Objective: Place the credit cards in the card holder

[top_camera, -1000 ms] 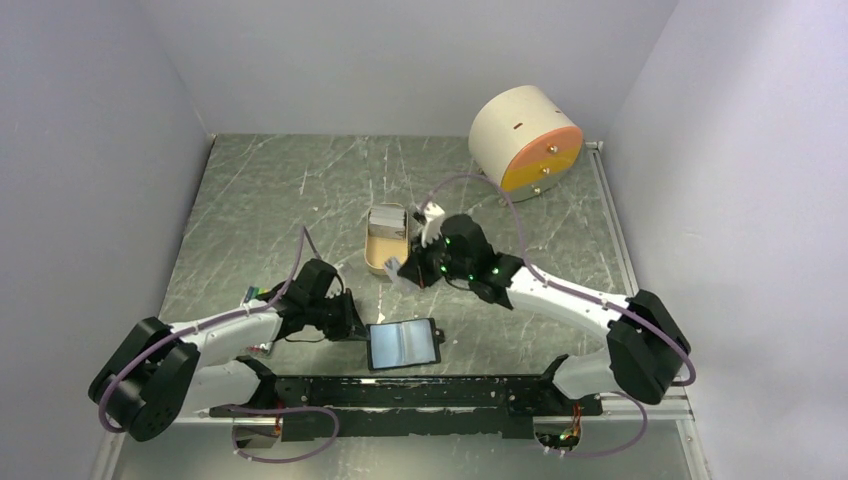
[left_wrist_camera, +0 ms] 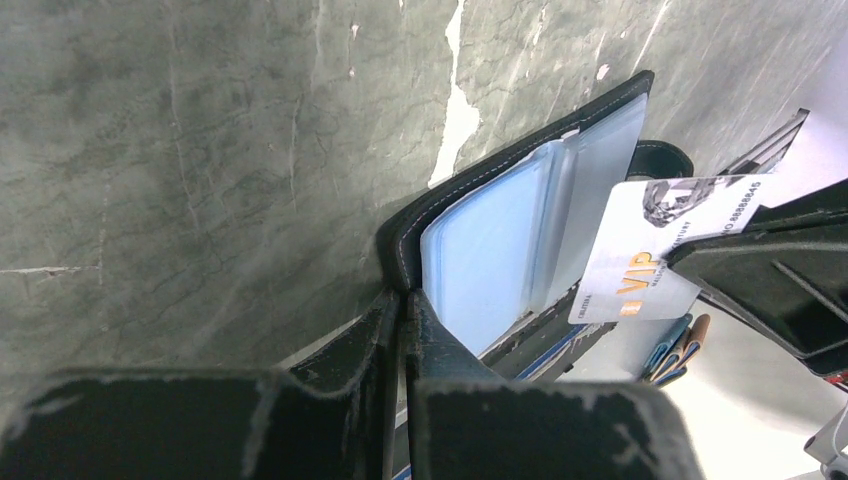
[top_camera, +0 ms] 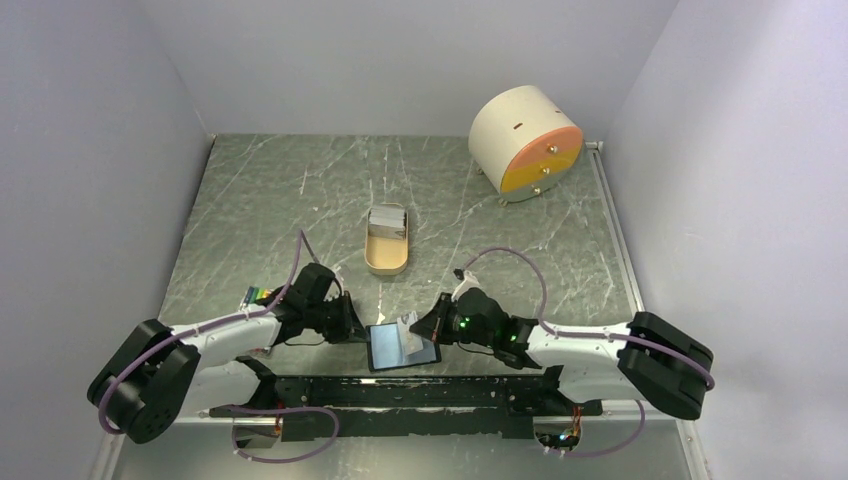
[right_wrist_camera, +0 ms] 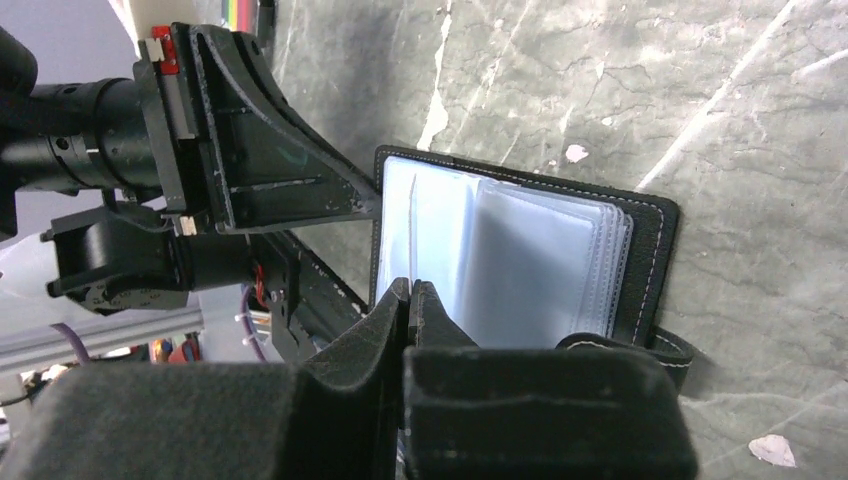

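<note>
The card holder (top_camera: 386, 346) lies spread open near the table's front edge, black outside with clear bluish sleeves (left_wrist_camera: 490, 250). My left gripper is shut on the holder's black left edge. A pale card marked VIP (left_wrist_camera: 625, 265) is gripped by my right gripper (top_camera: 422, 332), which is shut on it. The card stands tilted above the sleeves, and in the right wrist view this card (right_wrist_camera: 412, 230) shows almost edge-on in front of the fingertips. Whether its lower edge touches a sleeve I cannot tell.
Behind the holder sits a tan open box (top_camera: 386, 255) with pale cards (top_camera: 387, 220) at its far end. A cream drawer cabinet (top_camera: 525, 140) stands at the back right. Coloured items (top_camera: 258, 295) lie left, partly behind the left arm. The back left table is clear.
From near the tan box, my right gripper has come toward the front with the card and down over the holder. My left arm and the holder have hardly moved.
</note>
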